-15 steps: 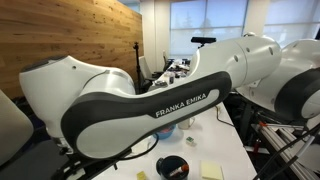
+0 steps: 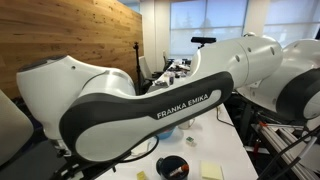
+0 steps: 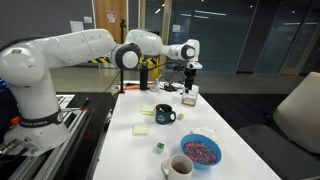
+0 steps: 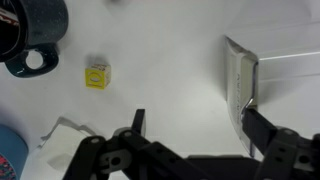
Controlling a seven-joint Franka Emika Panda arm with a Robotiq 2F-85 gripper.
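My gripper is open, its two dark fingers apart at the bottom of the wrist view. Against the right finger is a pale, narrow, shiny strip (image 4: 240,80), beside a white surface; what it belongs to I cannot tell. Exterior view 2 puts the gripper (image 3: 189,86) at the far end of the table, over or close to a small white box (image 3: 189,98); contact is unclear. A small yellow block (image 4: 97,76) and a dark mug (image 4: 36,62) lie left of the gripper in the wrist view. The arm hides the gripper in exterior view 1.
Nearer exterior view 2's camera stand a blue bowl (image 3: 203,134) with reddish contents, a white mug (image 3: 177,168) and a small green-and-white block (image 3: 158,147). Two pale yellow pads (image 3: 140,129) lie left of the black mug (image 3: 168,116). Dark seating (image 3: 265,110) borders the table's right side.
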